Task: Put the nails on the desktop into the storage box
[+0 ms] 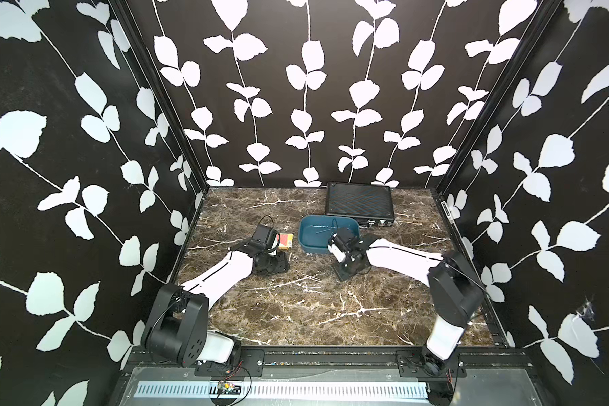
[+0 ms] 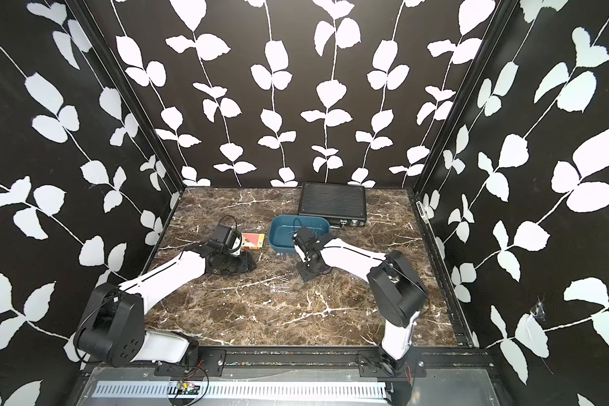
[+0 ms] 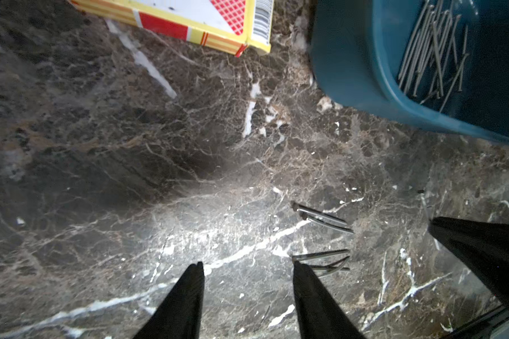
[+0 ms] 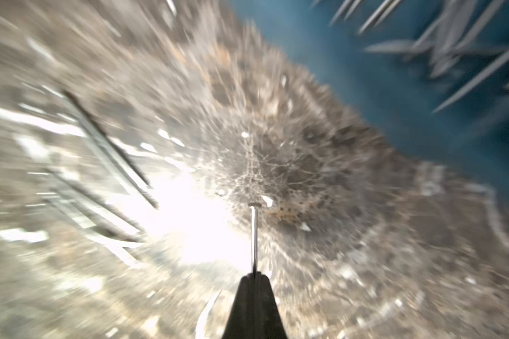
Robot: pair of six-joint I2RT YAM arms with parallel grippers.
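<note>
My right gripper is shut, and a single thin nail [image 4: 254,237] sticks out from its fingertips. In the right wrist view the blue storage box [image 4: 373,107] lies up and to the right of that nail, with the table below. Inside the box, several nails [image 3: 429,50] lie in a loose heap. More nails [image 3: 322,220] are scattered in a small group on the marble desktop, in front of the box. My left gripper stands open above the desktop, its fingers apart with nothing held; some of the loose nails are near its right fingertip.
A yellow and red card box [image 3: 198,22] lies left of the storage box. Behind it sits a black case [image 1: 360,201]. The desktop [image 1: 304,318] towards the front is clear. The two grippers are fairly close together.
</note>
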